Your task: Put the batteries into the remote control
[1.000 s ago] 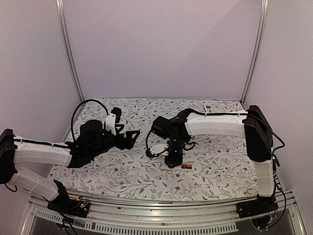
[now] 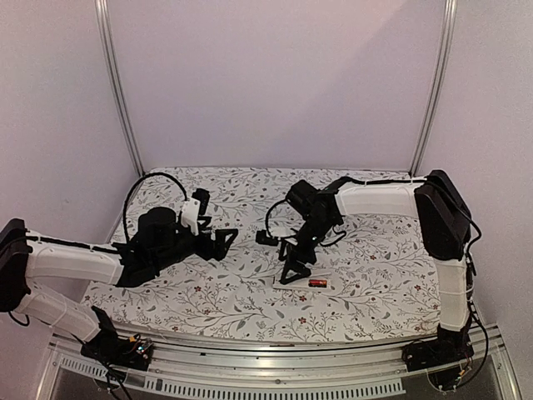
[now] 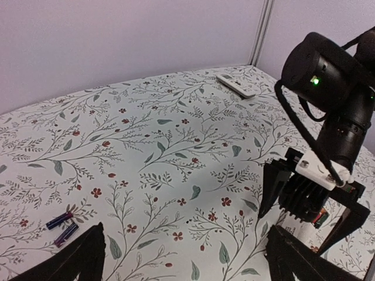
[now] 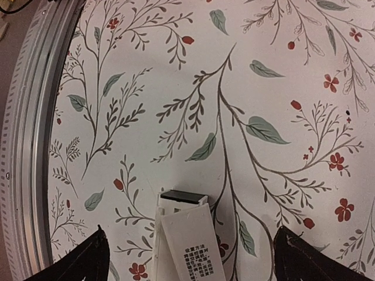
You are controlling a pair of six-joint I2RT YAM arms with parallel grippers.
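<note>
The white remote (image 2: 293, 284) lies on the patterned table, partly hidden by the right gripper in the top view, with a red part at its right end. In the right wrist view, a white panel with printed text (image 4: 198, 249) rests at a slight angle along the remote, whose black end (image 4: 184, 196) shows beyond it. My right gripper (image 2: 298, 268) is open just above the remote, nothing held. My left gripper (image 2: 223, 240) hangs open and empty to the left. Two small dark cylinders, apparently batteries (image 3: 59, 220) (image 3: 65, 235), lie at the left in the left wrist view.
Another white handset-like object (image 3: 235, 86) lies at the far back right of the table. A metal rail (image 2: 275, 375) runs along the front edge. Much of the tabletop around the remote is clear.
The right arm has shifted back and to the right from its lower, more left pose over the remote. The left arm and the remote look unmoved.
</note>
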